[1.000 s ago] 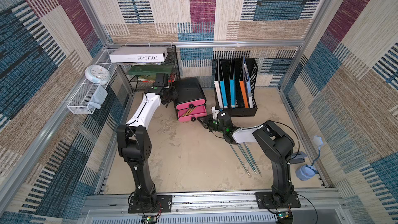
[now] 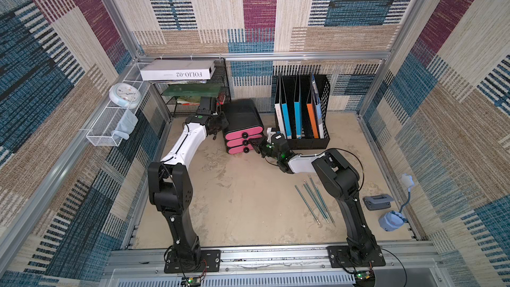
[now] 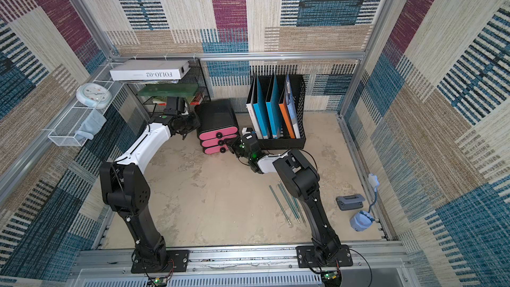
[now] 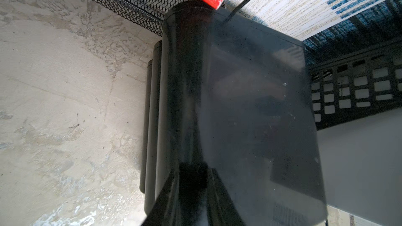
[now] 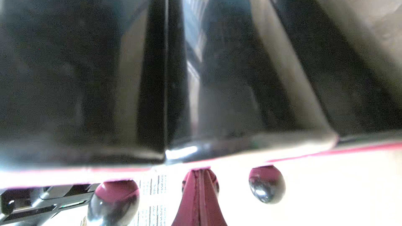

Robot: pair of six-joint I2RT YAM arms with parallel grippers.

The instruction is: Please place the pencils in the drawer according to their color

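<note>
The black drawer unit [image 2: 241,115] with pink fronts stands at the back, all its drawers pushed in. In the right wrist view my right gripper is shut, nothing showing between its fingers, with its tips at the middle front and a black knob [image 5: 212,180] just behind them. My left gripper [image 2: 222,123] is at the unit's left side; the left wrist view has its fingers [image 4: 169,198] slightly apart, above the black top [image 4: 255,121]. Several greenish-blue pencils [image 2: 315,202] lie on the table at the right, one separated from the others.
A black file holder [image 2: 309,144] with folders stands right of the unit. A wire rack [image 2: 227,79] sits behind at the left. The grey stapler-like item [image 2: 377,202] and blue lamp [image 2: 392,220] are far right. Table centre and front are bare.
The middle drawer, open with yellowish pencils inside a second ago, is now pushed in. My right gripper has moved back and left against the front. The left arm has barely moved.
</note>
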